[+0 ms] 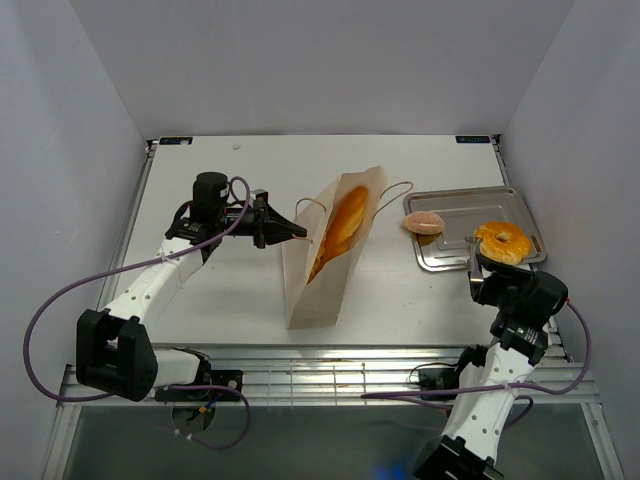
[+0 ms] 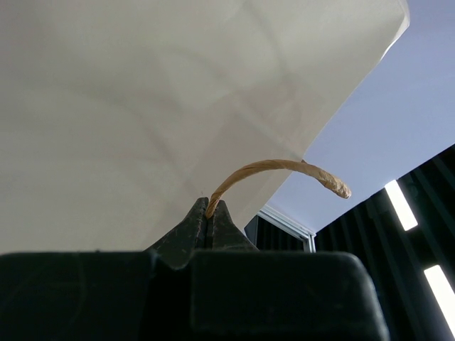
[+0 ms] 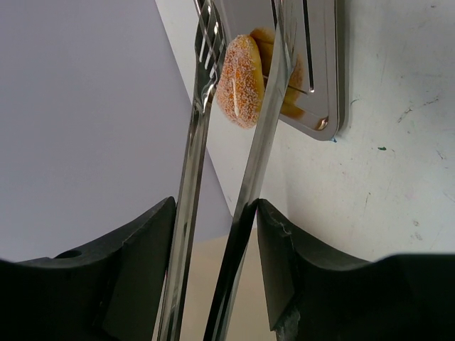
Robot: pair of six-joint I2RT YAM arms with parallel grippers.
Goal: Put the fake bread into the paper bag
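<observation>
The paper bag [image 1: 312,310] stands open-mouthed mid-table, an orange-brown loaf [image 1: 347,220] inside it. Shut on the bag's twisted handle [image 2: 270,165], my left gripper [image 1: 302,233] sits at the bag's left side. Metal tongs [image 3: 250,174] stand between the spread fingers of my right gripper, with the arms of the tongs apart. In the top view the tongs' tips are just left of a round glazed bread [image 1: 503,242] on the tray. A sugar-dusted bun [image 1: 425,222] rests at the tray's left edge; in the right wrist view it appears beyond the tongs.
The silver tray [image 1: 470,205] lies at the table's right, close to the side wall. Bare table separates bag and tray. A metal rail [image 1: 320,380] runs along the front. Purple cables [image 1: 150,262] hang along both arms.
</observation>
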